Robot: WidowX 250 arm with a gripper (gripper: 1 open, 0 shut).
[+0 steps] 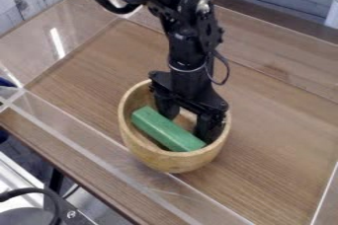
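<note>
A round light wooden bowl (177,157) stands on the table, and a green oblong object (164,128) lies inside it along its left side. My black gripper (187,113) reaches down from above into the back and right of the bowl, its fingers apart over and beside the green object. Nothing is visibly held between them; the fingertips are partly hidden in the bowl.
The wooden table (271,120) has free room to the right and at the back left. A clear strip runs along its left and front edge. A dark round piece of equipment sits at the lower left.
</note>
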